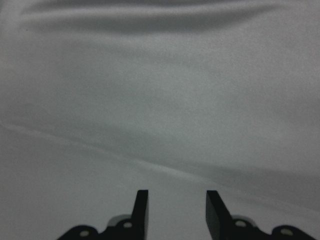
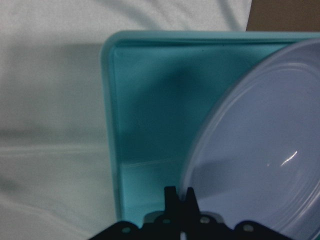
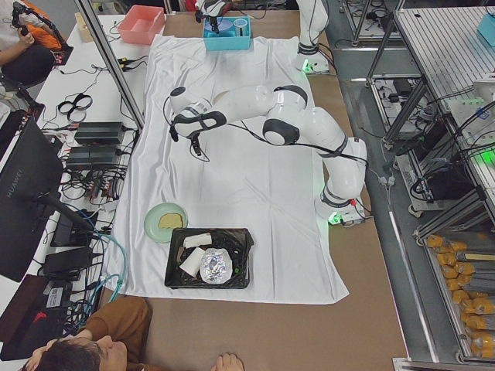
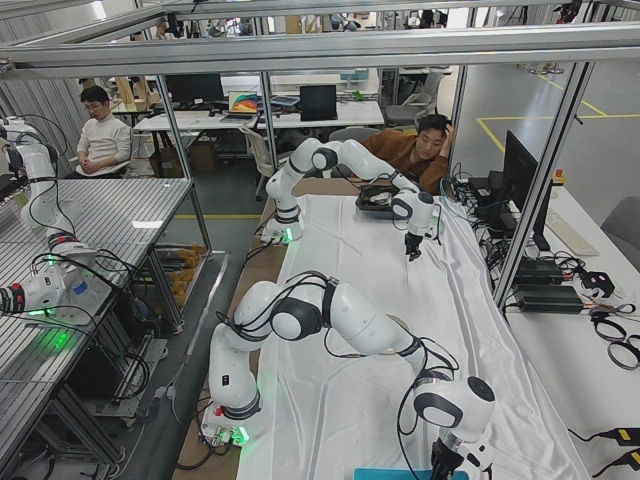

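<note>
My left gripper (image 3: 195,143) hangs over the white cloth (image 3: 232,178), open, with only cloth below it in the left wrist view (image 1: 177,191). My right gripper is shut on the rim of a lilac plate (image 2: 255,145), which is over a teal bin (image 2: 140,100) at the far end of the table. A green plate (image 3: 155,228) with something yellow on it lies at the near left, beside a black tray (image 3: 246,270) holding white packets and a foil-covered bowl.
A pink bin (image 3: 141,23) stands on the side table among cables and scissors. The middle of the cloth is largely clear.
</note>
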